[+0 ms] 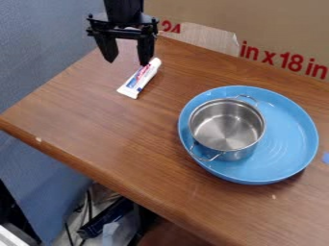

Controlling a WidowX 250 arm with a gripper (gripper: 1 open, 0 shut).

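The black gripper (126,50) hangs over the upper left of the wooden table, open, with its two fingers apart and nothing seen between them. Below and slightly right of it lies a white toothpaste tube (139,80) with coloured print, slanting on the table and apart from the fingers. On the right, a blue plate (291,130) holds a stainless steel pot (226,125) with two wire handles.
The wooden table (103,125) is otherwise clear at its left and centre. A cardboard box (264,38) with red print stands along the back. A grey-blue padded wall borders the left side, with cables and bags below the table's front edge.
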